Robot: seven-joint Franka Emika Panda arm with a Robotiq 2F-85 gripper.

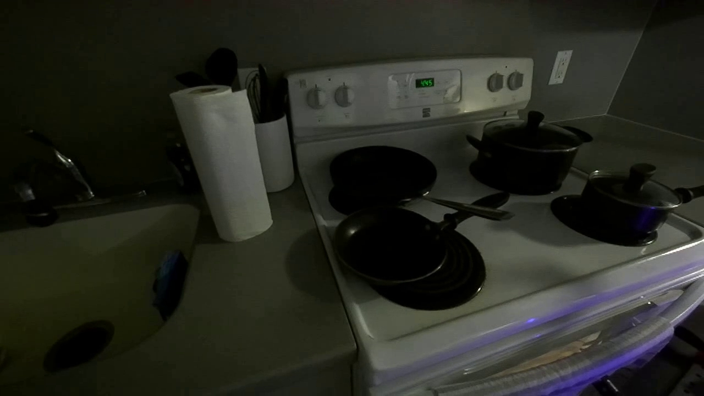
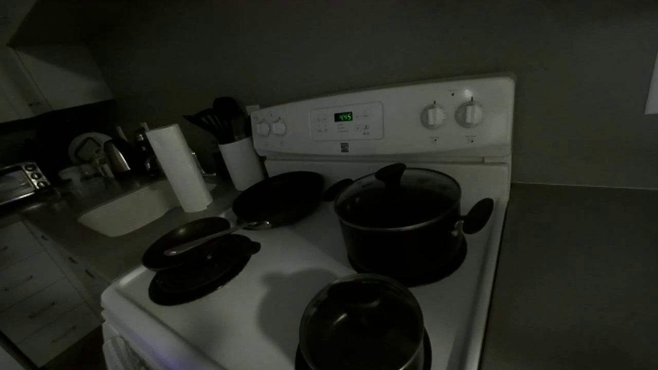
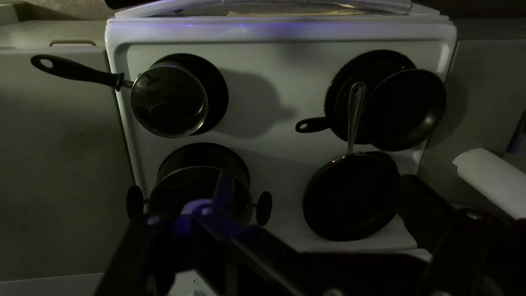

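My gripper shows only in the wrist view, dark and dim, high over the stove. Its fingers [image 3: 224,190] stand wide apart, with nothing held between them. Below, on the white stove [image 1: 528,254], are two frying pans: a front-left one [image 1: 389,245] with a black handle, and a rear-left one [image 1: 383,172] with a metal handle. The front pan sits off-centre on its burner, and the metal handle reaches across its edge. A lidded two-handled pot [image 1: 528,158] occupies the rear right; a lidded saucepan [image 1: 623,201] is at front right.
Left of the stove, a paper towel roll [image 1: 224,165] stands before a utensil crock [image 1: 274,152]. The sink [image 1: 99,264] lies farther left. Light is very low.
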